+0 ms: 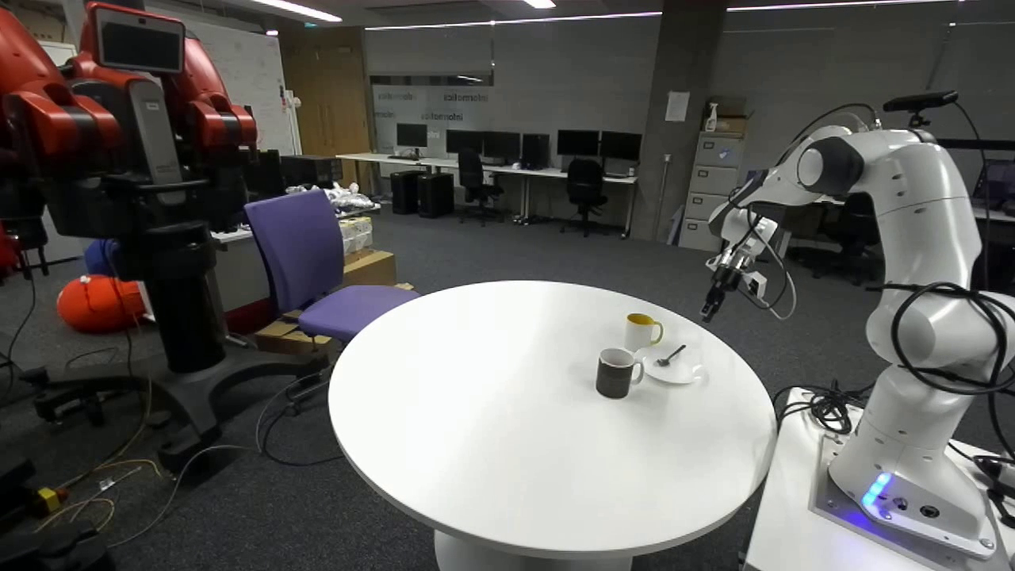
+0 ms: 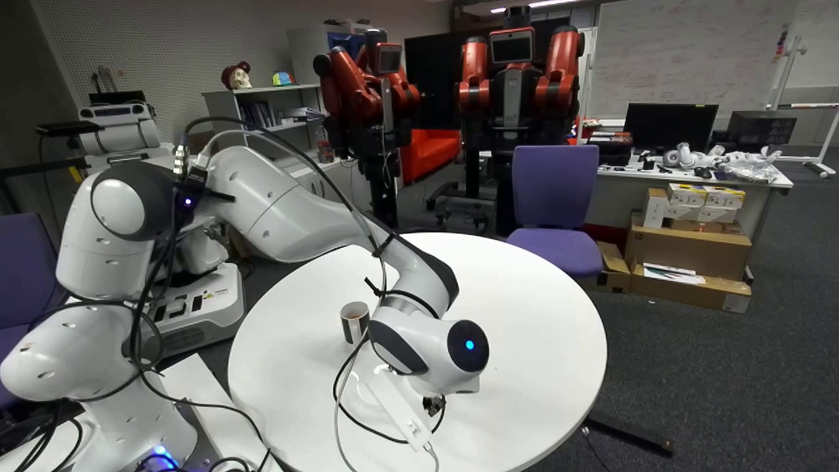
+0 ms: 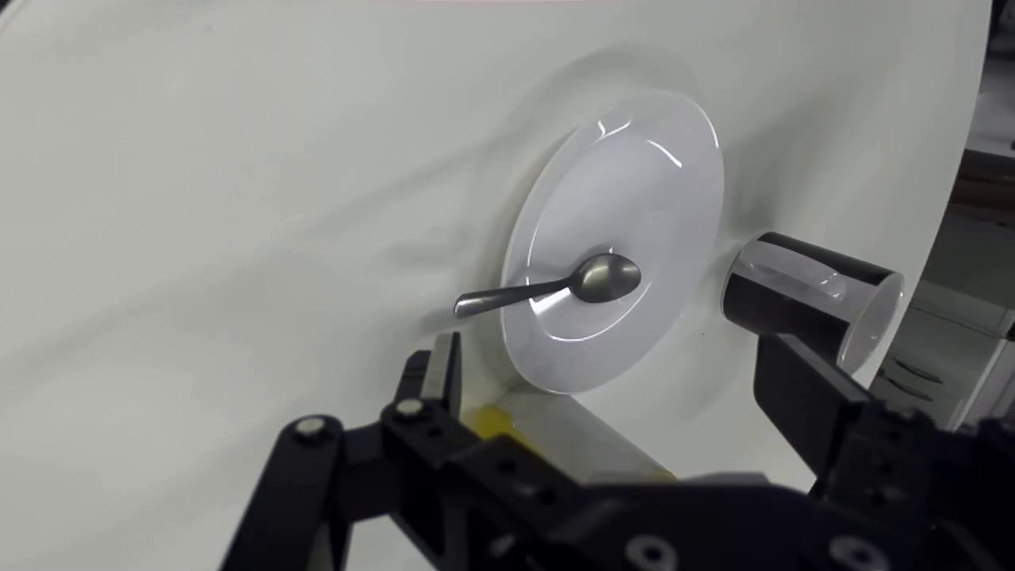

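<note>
A metal spoon [image 3: 605, 277] lies on a white plate [image 3: 656, 171], its handle reaching past the rim; both show small in exterior view 1, where the plate [image 1: 683, 371] is near the table's right side. Beside it stand a white mug with a yellow inside [image 1: 641, 332] and a black and white mug [image 1: 615, 373]. In the wrist view the black and white mug [image 3: 799, 290] is to the right, while the yellow mug [image 3: 571, 438] is partly hidden behind the fingers. My gripper [image 1: 708, 314] hangs above the table's far right edge, open and empty, apart from the plate and mugs.
The round white table [image 1: 495, 419] is clear across its left and front. A purple chair [image 1: 323, 266] stands by its far left edge. In exterior view 2 my arm hides the plate and the yellow mug.
</note>
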